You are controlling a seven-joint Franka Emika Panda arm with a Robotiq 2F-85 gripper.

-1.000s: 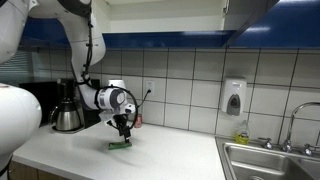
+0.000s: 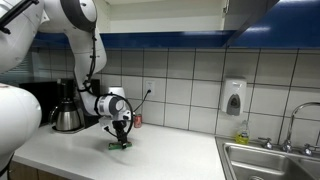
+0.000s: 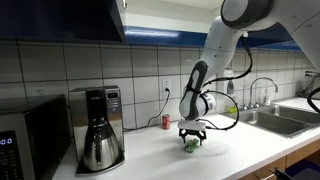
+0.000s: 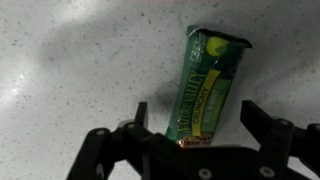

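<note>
A slim dark-green packet with yellow lettering (image 4: 203, 85) lies flat on the pale speckled counter (image 4: 70, 60). In the wrist view it runs at a slant, its lower end between the fingers of my open gripper. One black finger (image 4: 135, 130) is to its left and the other to its right, with a gap on both sides. From outside, the gripper (image 2: 122, 139) points down low over the packet (image 2: 114, 147). The second exterior view has the packet (image 3: 193, 146) just under the fingers, partly covered by them. Whether the fingertips touch the counter, I cannot tell.
A coffee maker with a steel carafe (image 3: 99, 141) stands by the tiled wall, next to a microwave (image 3: 32, 122). A red can (image 3: 166, 122) is near the wall behind the arm. The sink (image 2: 262, 160) is at the right; counter before it is clear.
My gripper has come down closer to the packet over the last second. The packet appears to lie where it was.
</note>
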